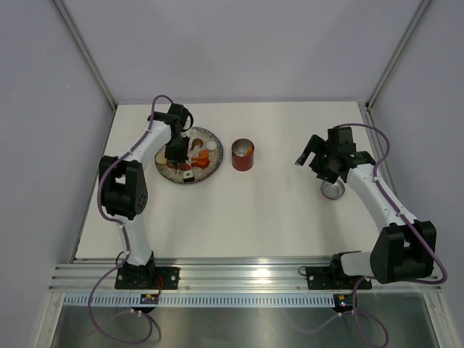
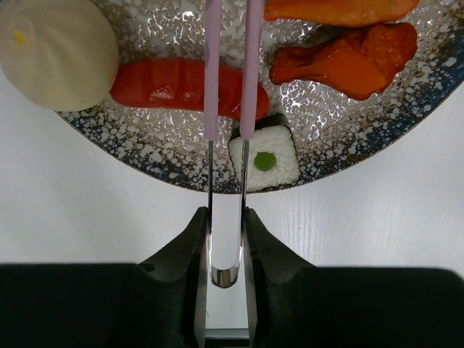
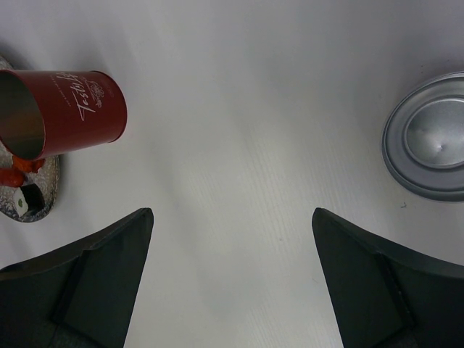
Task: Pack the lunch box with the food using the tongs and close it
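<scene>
A speckled plate carries a bun, a sausage, orange chicken pieces, a sushi piece and other food. My left gripper is over the plate, holding metal tongs with pink tips between its fingers; the tips are above the sausage, near the sushi. My right gripper hangs open over the table's right side with nothing between its fingers. A red cylindrical container stands right of the plate, with something orange inside in the top view.
A round metal dish lies at the right under the right arm. The table's middle and front are clear. Walls and rails bound the table.
</scene>
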